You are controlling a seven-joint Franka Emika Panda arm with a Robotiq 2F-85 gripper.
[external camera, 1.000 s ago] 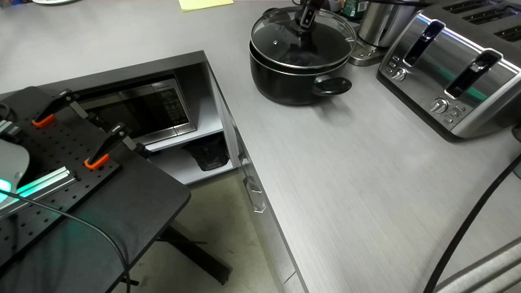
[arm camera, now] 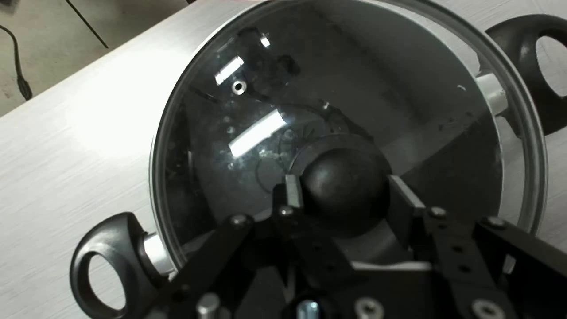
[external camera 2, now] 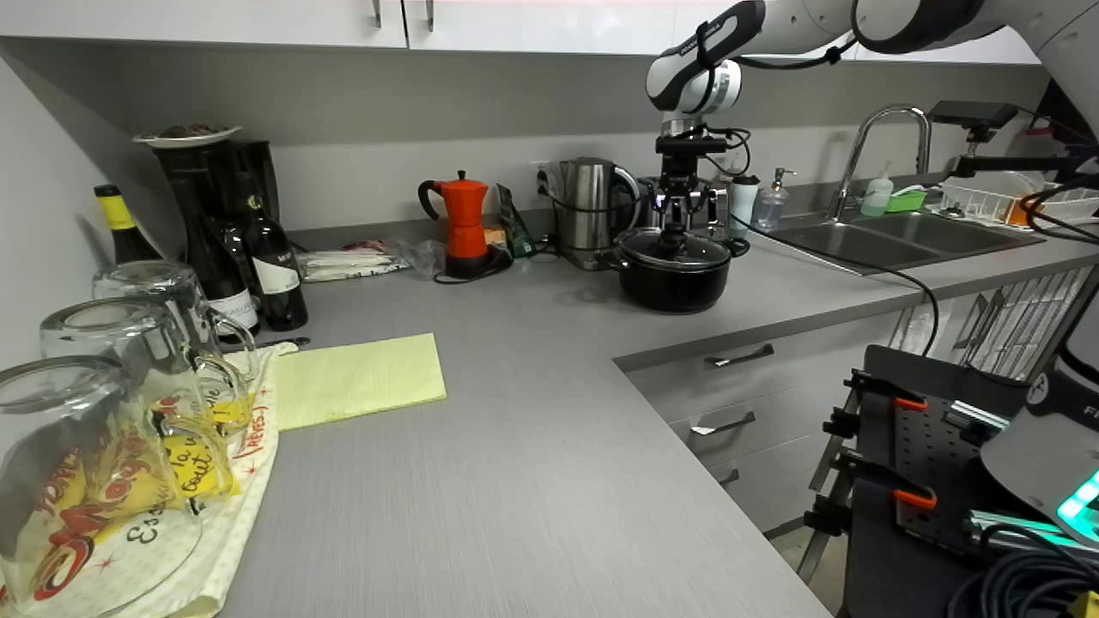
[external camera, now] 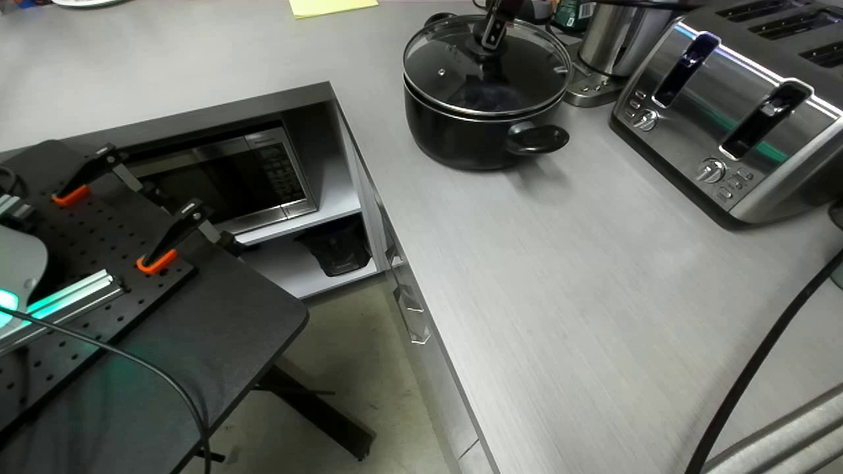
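Observation:
A glass lid point(external camera: 442, 87) with a metal rim lies over the mouth of a black pot point(external camera: 466, 142) on the grey counter. From exterior view 1 it looks nearly level, close to the pot's rim; full contact all round is hard to judge. In the wrist view my gripper is shut on the lid's round black knob point(arm camera: 345, 178), with one finger pad point(arm camera: 293, 191) on either side. Both pot handles point(arm camera: 109, 266) stick out beyond the lid's edge. Through the glass no contents can be made out.
A steel toaster point(external camera: 735, 126) stands right of the pot in exterior view 1. Behind the pot are a kettle point(external camera 2: 595, 211) and a red moka pot point(external camera 2: 465, 221). The counter edge point(external camera: 387, 221) lies close by; counter space in front of the toaster is clear.
The lid has come down slightly and shifted a little left in exterior view 1, along with my gripper. The gap between lid and pot rim looks smaller. The pot has stayed put.

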